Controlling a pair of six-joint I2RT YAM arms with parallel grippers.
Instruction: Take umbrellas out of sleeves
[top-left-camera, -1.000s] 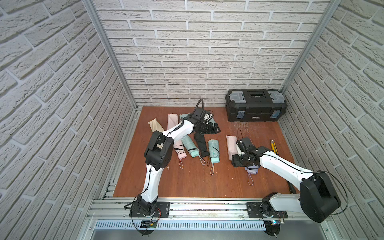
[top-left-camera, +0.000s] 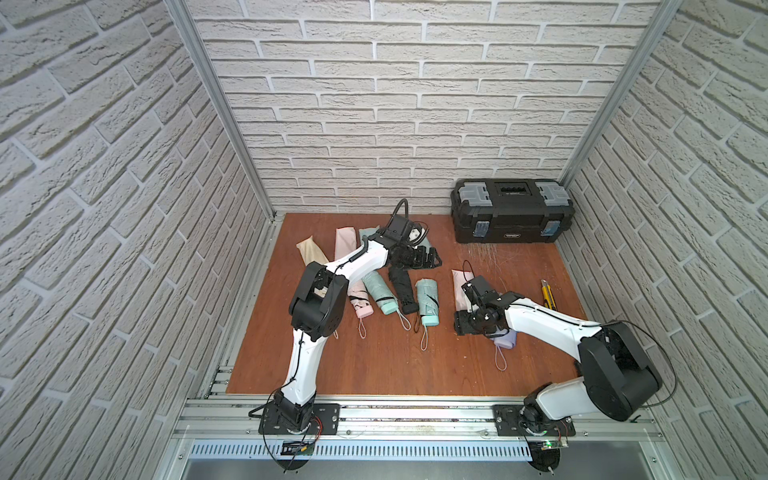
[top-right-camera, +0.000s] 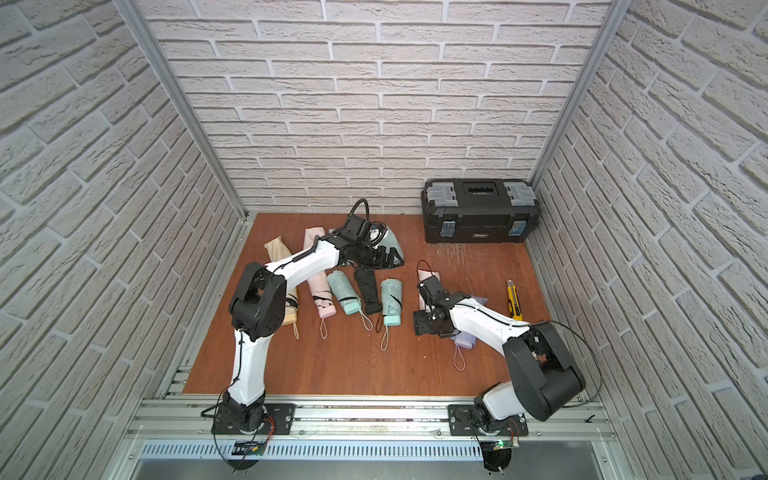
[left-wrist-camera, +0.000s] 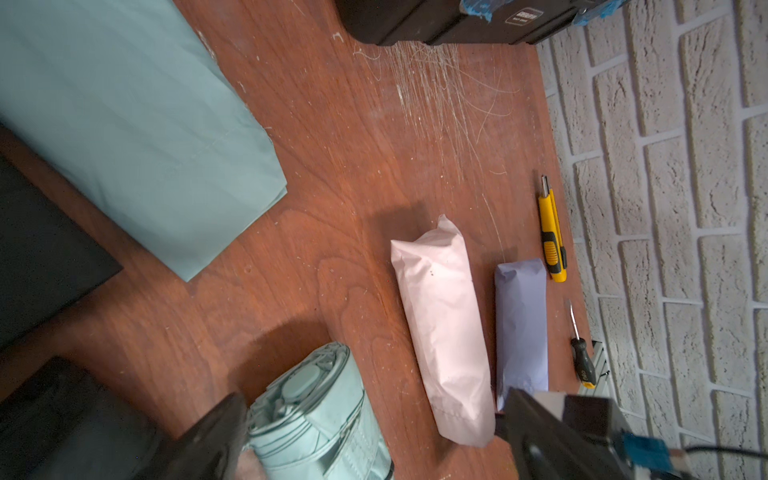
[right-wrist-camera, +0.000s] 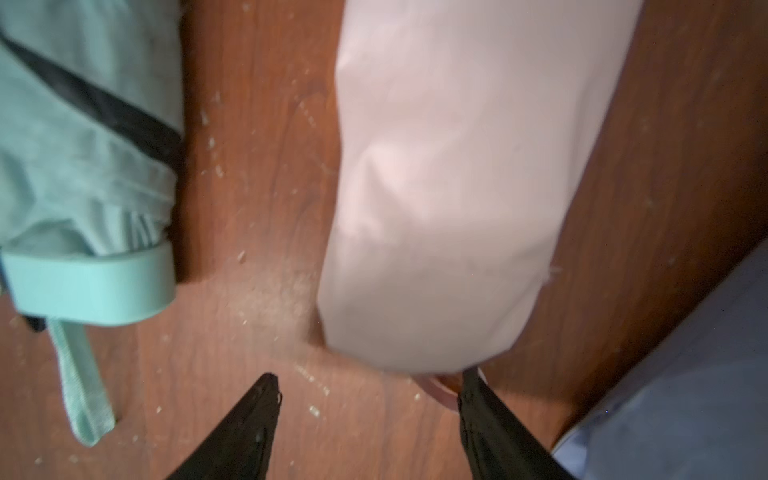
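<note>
A pink sleeved umbrella (right-wrist-camera: 456, 184) lies at right of centre, with my right gripper open just off its near end, its wrist loop visible between the fingers. A lavender one (left-wrist-camera: 520, 324) lies to its right. A teal umbrella (right-wrist-camera: 88, 160) with strap and cap lies to its left. Further left are another teal, black, pink and beige umbrellas, several with straps showing. My left gripper (top-left-camera: 424, 261) hangs open above a flat teal sleeve (left-wrist-camera: 136, 120) and the teal umbrella's top, at the back middle.
A black toolbox (top-left-camera: 512, 212) stands at the back right. A yellow cutter (left-wrist-camera: 553, 232) and a screwdriver (left-wrist-camera: 582, 360) lie along the right edge. The front middle of the table is clear.
The left arm has stayed in place.
</note>
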